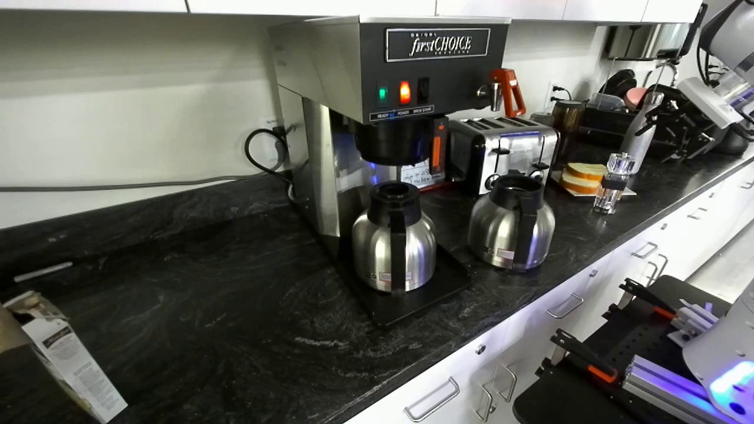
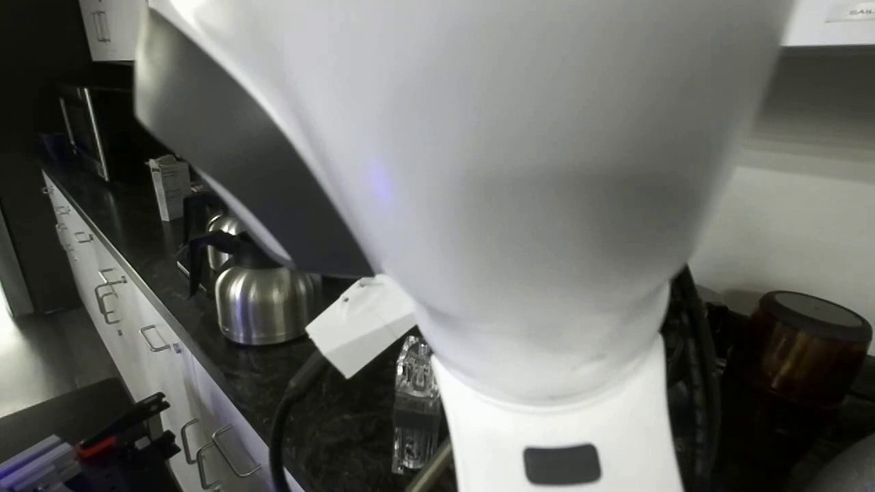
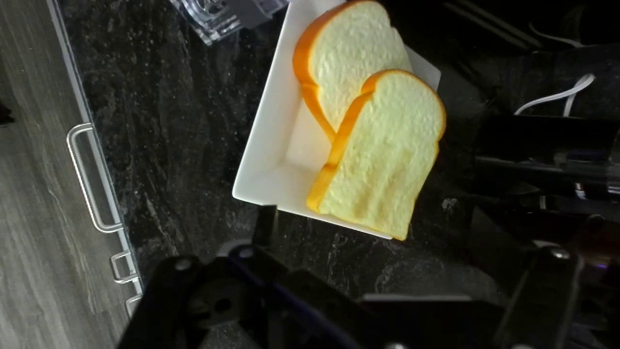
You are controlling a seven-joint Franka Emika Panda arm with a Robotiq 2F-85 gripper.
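Note:
Two slices of bread (image 3: 383,154) with orange crusts lie in a white square dish (image 3: 270,154) in the wrist view. They overlap, and the nearer one rests across the dish's lower edge. My gripper is open, its dark fingers (image 3: 267,226) spread wide at the bottom of that view, with nothing seen held between them. In exterior view 1 the bread (image 1: 584,178) sits on the counter beyond the toaster (image 1: 505,152). There my gripper is at the right, behind and above the bread. In exterior view 2 my arm hides the bread.
A clear grinder (image 1: 613,184) stands close beside the dish, near the counter's front edge. Behind it rises a silver bottle (image 1: 641,138). Two steel carafes (image 1: 514,226) and a coffee maker (image 1: 318,141) are farther left. Open counter (image 1: 212,318) spreads at the left.

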